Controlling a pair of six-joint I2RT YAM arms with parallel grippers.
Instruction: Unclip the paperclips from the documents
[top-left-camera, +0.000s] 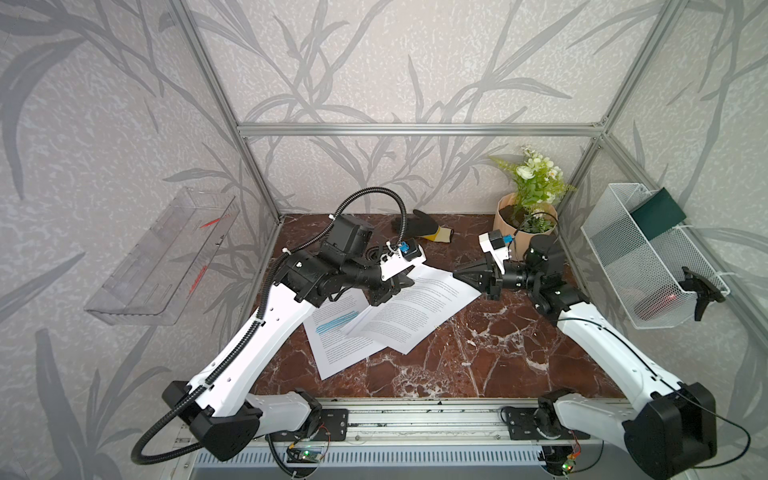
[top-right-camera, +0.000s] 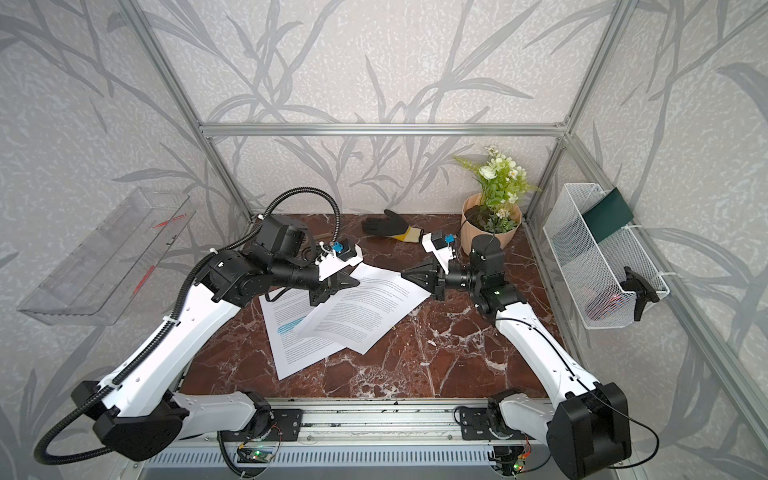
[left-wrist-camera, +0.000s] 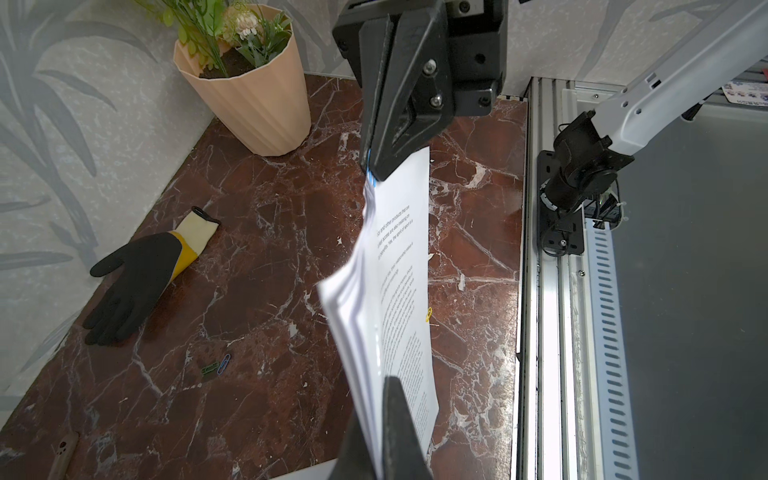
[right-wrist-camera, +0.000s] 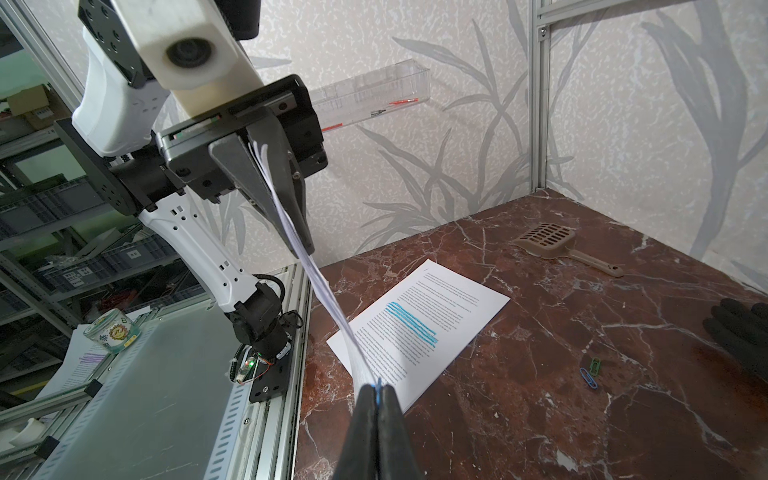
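A thin stack of printed documents (top-left-camera: 420, 308) hangs in the air between both arms. My left gripper is shut on the stack's edge, the sheets passing between its fingers. At the opposite corner, my right gripper is shut, its tips right at a blue paperclip (left-wrist-camera: 370, 179); whether the clip lies between them I cannot tell. On the tabletop lie a loose green clip (right-wrist-camera: 595, 367) and a loose blue clip (right-wrist-camera: 588, 378). Something small and yellow (left-wrist-camera: 429, 315) shows at the stack's side.
One sheet with blue highlighting (right-wrist-camera: 436, 300) lies flat below the stack. A black-and-yellow glove (left-wrist-camera: 148, 272) and a potted plant (top-left-camera: 516, 216) stand toward the back. A brown slotted scoop (right-wrist-camera: 548, 239) rests on the table. The front right of the table is bare.
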